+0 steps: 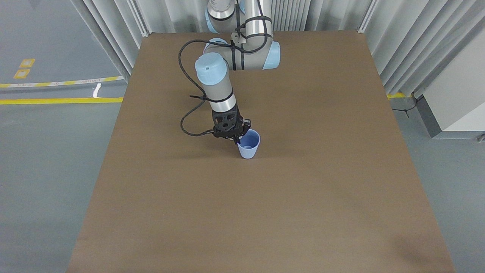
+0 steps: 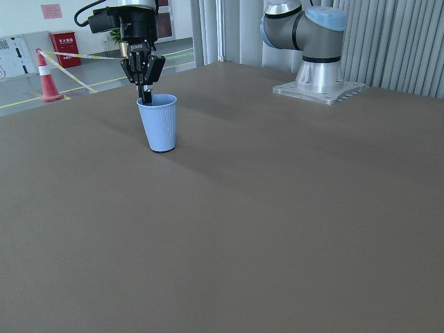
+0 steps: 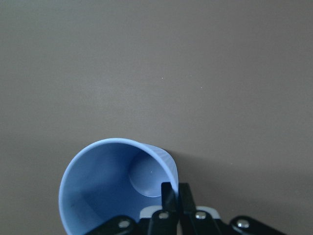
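Note:
A light blue ribbed cup [image 1: 247, 150] [image 2: 159, 127] [image 3: 93, 196] is upright at the middle-back of the brown table, below my gripper [image 1: 237, 138] [image 2: 145, 97]. The gripper is shut on the cup's rim, one black finger inside the cup and the other just outside, as the wrist view shows. Whether the cup's base rests on the table or is slightly above it is hard to tell.
The brown table [image 1: 254, 214] is otherwise bare, with free room in front and to both sides. The robot's arm [image 1: 213, 82] reaches in from the back edge, with grey curtains behind it and floor beyond the side edges.

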